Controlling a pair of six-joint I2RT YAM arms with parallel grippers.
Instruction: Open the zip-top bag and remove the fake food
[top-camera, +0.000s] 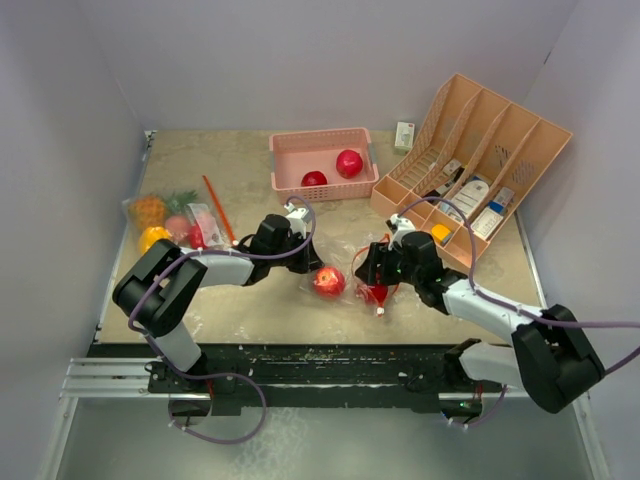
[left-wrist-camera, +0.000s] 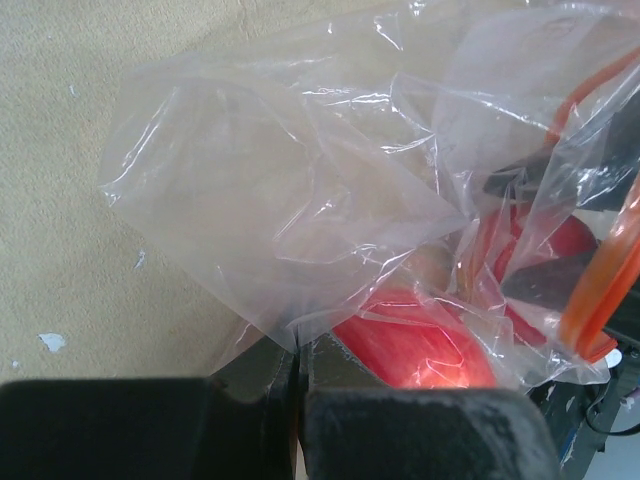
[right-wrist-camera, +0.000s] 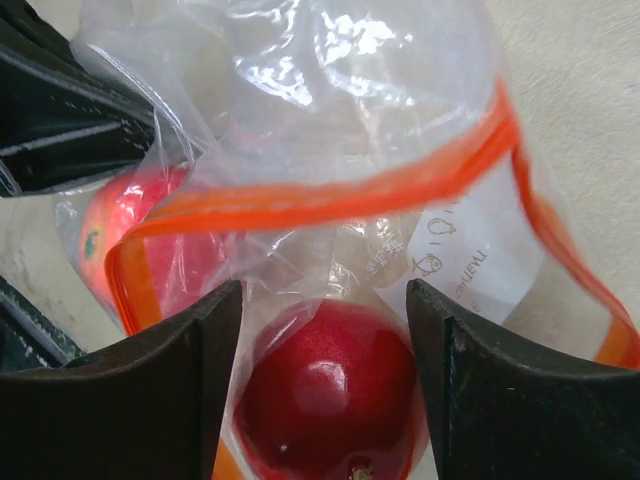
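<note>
A clear zip top bag (left-wrist-camera: 270, 180) with orange zip strips lies mid-table, holding red fake fruit. My left gripper is shut at the bag's left edge, plastic gathered at its tips. My right gripper is part open at the bag's mouth; in the right wrist view a dark red fruit (right-wrist-camera: 325, 390) sits between its fingers, behind or in plastic. A second red fruit (top-camera: 329, 281) lies in the bag between the grippers. Whether the right fingers press on the fruit I cannot tell.
A pink basket (top-camera: 322, 188) with two red fruits stands at the back. A peach-pink plastic divided organiser (top-camera: 540, 140) fills the back right. Another bag (top-camera: 150, 213) of colourful food lies at the left beside an orange strip. The near left table is clear.
</note>
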